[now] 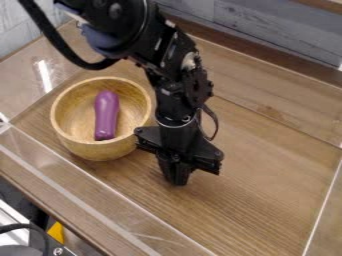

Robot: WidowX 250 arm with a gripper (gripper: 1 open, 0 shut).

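Observation:
My black gripper (178, 165) hangs low over the wooden table (254, 210), just right of a tan bowl (74, 125). A purple elongated object (106, 112) lies in the bowl. The fingertips are dark and close together near the table surface; whether they are open or shut is hard to tell, and nothing held shows clearly.
The table to the right and front of the gripper is clear. A pale wall and edge run along the back. A small yellow item (55, 232) and a cable sit at the lower left.

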